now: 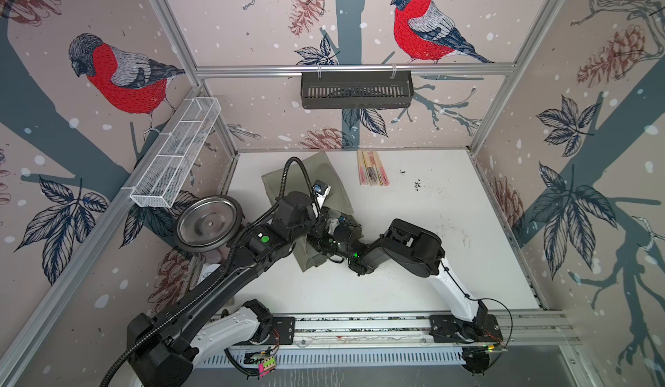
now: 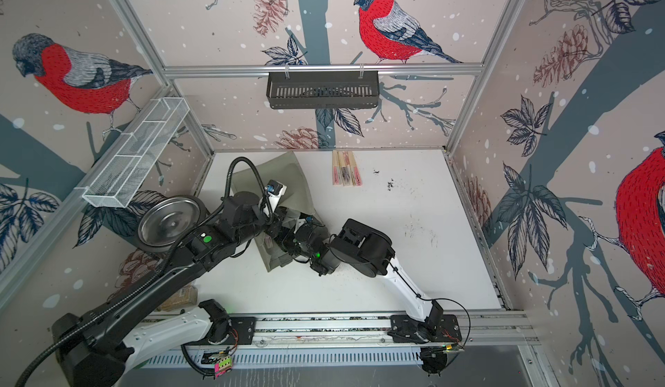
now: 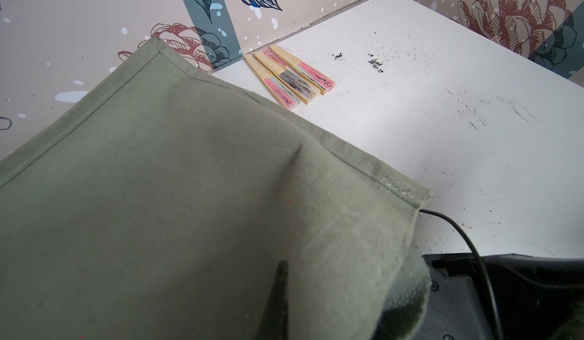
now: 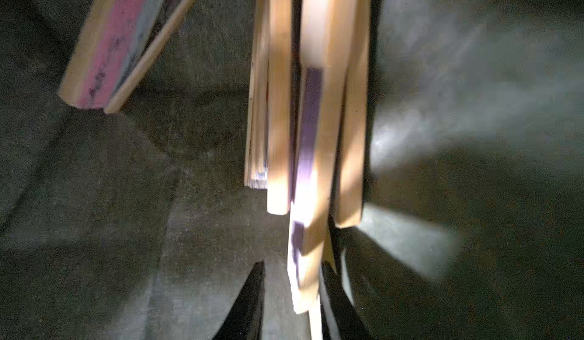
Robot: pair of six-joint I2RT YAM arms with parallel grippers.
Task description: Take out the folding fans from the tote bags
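Note:
The grey-green tote bag (image 1: 332, 182) lies on the left part of the table, partly covered by both arms. In the left wrist view a fold of the bag's cloth (image 3: 340, 236) rises beside one dark finger (image 3: 278, 300); my left gripper is shut on that cloth, its other finger hidden. Inside the bag, my right gripper has its fingertips apart. The lower end of a wooden folding fan (image 4: 310, 267) reaches between them, close to the right-hand finger. More folded fans lie alongside it, and a pink one (image 4: 115, 41) rests at upper left.
Three folding fans (image 1: 372, 168) lie side by side at the table's back edge. The table's right half (image 1: 450, 227) is free apart from dark scuffs. A round metal pan (image 1: 209, 222) stands left of the table.

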